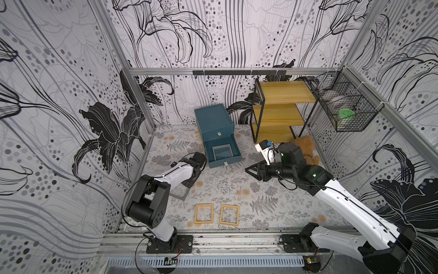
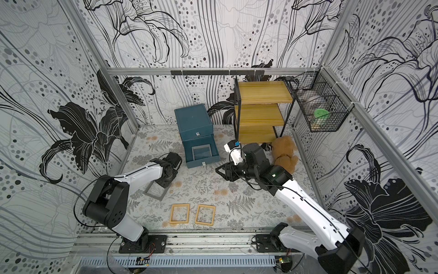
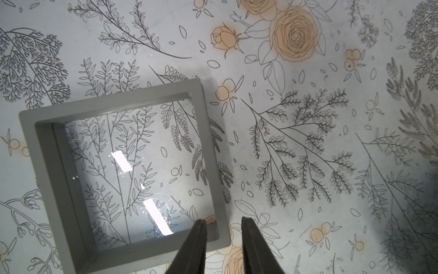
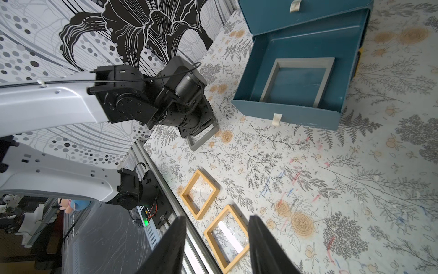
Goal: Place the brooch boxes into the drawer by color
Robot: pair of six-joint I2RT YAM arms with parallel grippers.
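Observation:
On the table at the left lies a grey square brooch box (image 3: 207, 155) with a clear panel; in the top left view my left arm partly covers it. My left gripper is over its lower right corner, fingers partly apart, one on each side of the wall as seen from the wrist; contact cannot be told. A second grey box (image 4: 326, 82) lies inside the pulled-out teal drawer (image 4: 292, 114). Two light-wood boxes, one (image 1: 204, 222) left of the other (image 1: 229, 223), lie by the front edge. My right gripper is open and empty above the table.
The teal cabinet (image 1: 213, 119) stands behind the drawer. A wooden shelf (image 1: 278, 117) and a brown plush toy (image 2: 283, 153) are at the back right, with a wire basket (image 1: 351, 107) above. Table space between the drawer and the wooden boxes is clear.

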